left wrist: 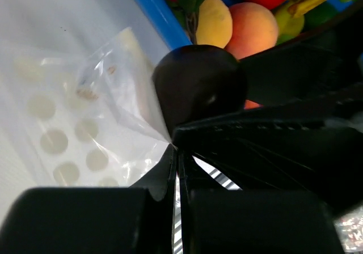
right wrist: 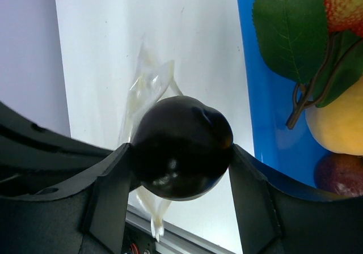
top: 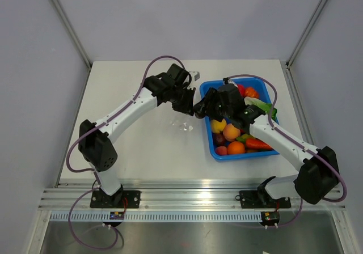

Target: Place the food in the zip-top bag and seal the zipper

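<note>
The clear zip top bag (top: 182, 123) lies on the table left of the blue bin, its edge raised at my left gripper (top: 191, 111), which is shut at that edge, as the left wrist view (left wrist: 176, 152) shows. My right gripper is shut on a dark round purple food (right wrist: 181, 143), held over the bag's mouth against the raised plastic (left wrist: 125, 84). Whether any of it is inside the bag I cannot tell.
The blue bin (top: 244, 156) of fruit and vegetables stands to the right, a leafy piece (right wrist: 286, 27) near its edge. The table's left part (top: 113, 95) is clear.
</note>
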